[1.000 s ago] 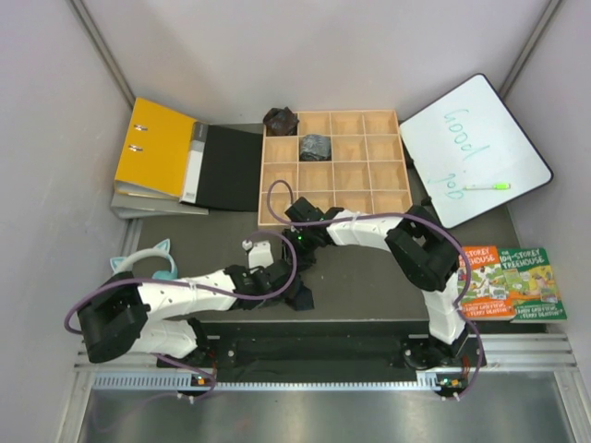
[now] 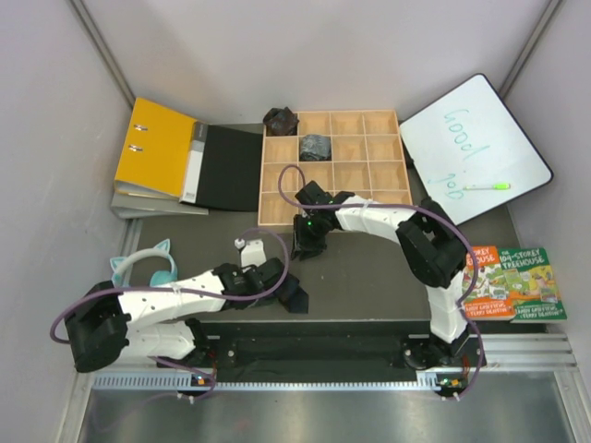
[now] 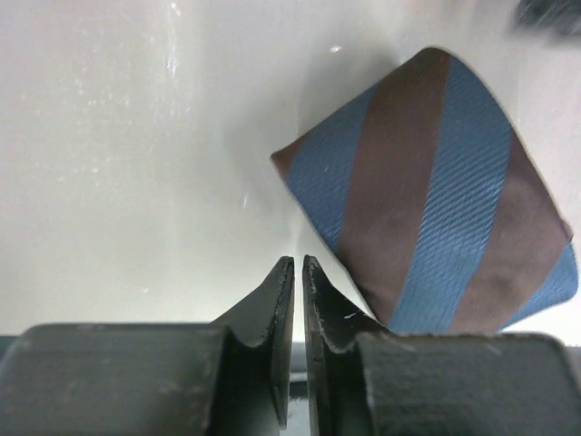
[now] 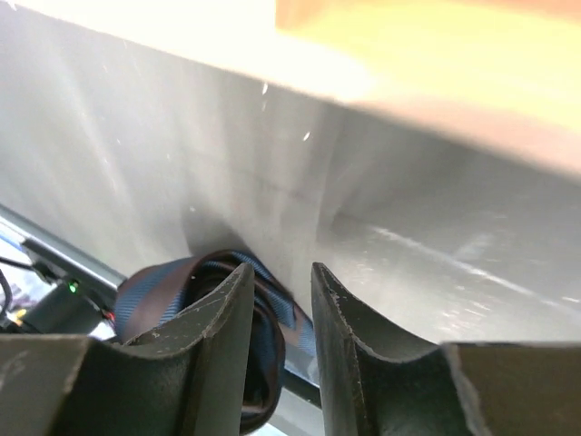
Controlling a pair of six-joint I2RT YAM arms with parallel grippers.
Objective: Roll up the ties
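A blue-and-brown striped tie (image 3: pixel 436 191) lies on the grey table, right of my left gripper in the left wrist view. That gripper's fingertips stand slightly apart, nothing between them. From above, the tie (image 2: pixel 295 297) is a dark patch at the table's front, partly covered by the left arm. In the right wrist view, part of the tie (image 4: pixel 150 295) curls in loops at lower left, partly behind a finger. My right gripper is open and empty, close to the organizer's front edge. Two bundles, one dark (image 2: pixel 281 122) and one grey (image 2: pixel 315 148), sit in the organizer.
The wooden compartment organizer (image 2: pixel 404 175) stands at the back centre. Binders (image 2: pixel 152 152) are at back left, a cat-ear headset (image 2: pixel 164 277) at left. A whiteboard (image 2: pixel 476 148) and books (image 2: pixel 515 281) occupy the right. Bare table shows right of centre.
The right gripper has moved back and slightly right, away from the tie toward the organizer. The left arm has drawn a little to the left and front. The tie stays near the table's front.
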